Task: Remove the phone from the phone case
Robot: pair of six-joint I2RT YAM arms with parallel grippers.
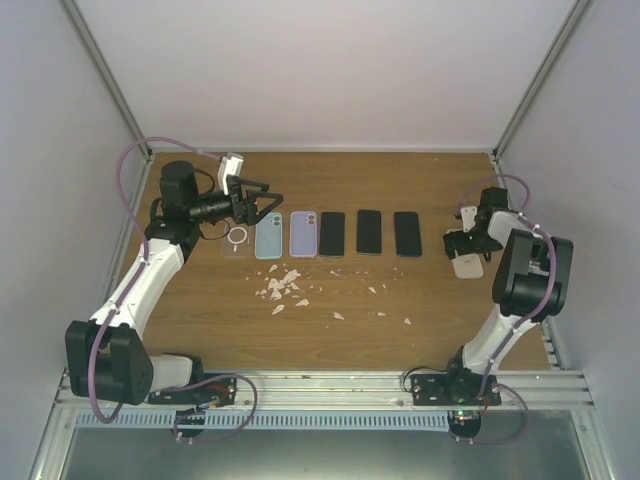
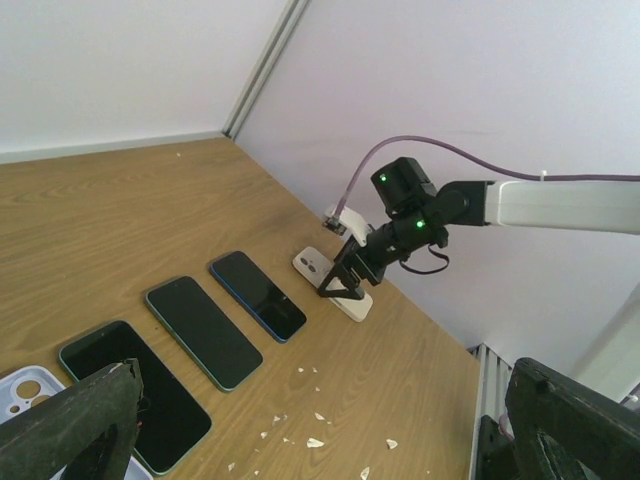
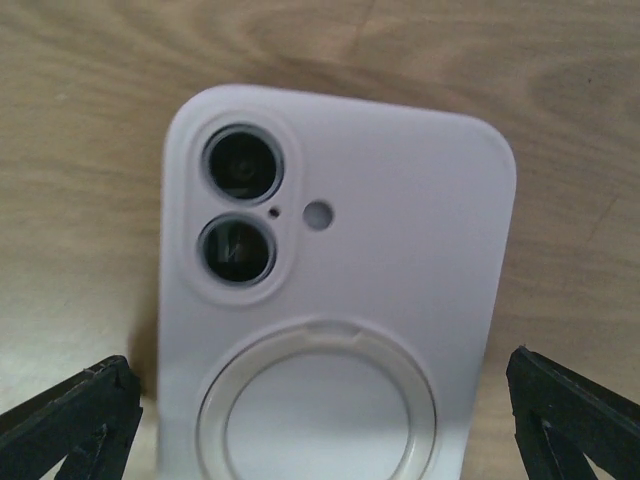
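Note:
A phone in a white case (image 3: 400, 220) lies flat on the table at the far right, its camera side up, with a ring on its back. In the right wrist view it fills the space between the fingers of my open right gripper, with a gap on either side. From the left wrist view, the right gripper stands low across the white phone case (image 2: 352, 308). My left gripper (image 1: 280, 200) is open over the left of the table, above the row of cases, with nothing between its fingers.
In the middle lie three dark phones, the nearest to the white one being the one with a blue rim (image 1: 407, 234). A purple case (image 1: 303, 234), a blue case (image 1: 268, 236) and a clear case (image 1: 235, 240) lie left of them. Pale scraps (image 1: 290, 277) litter the table in front.

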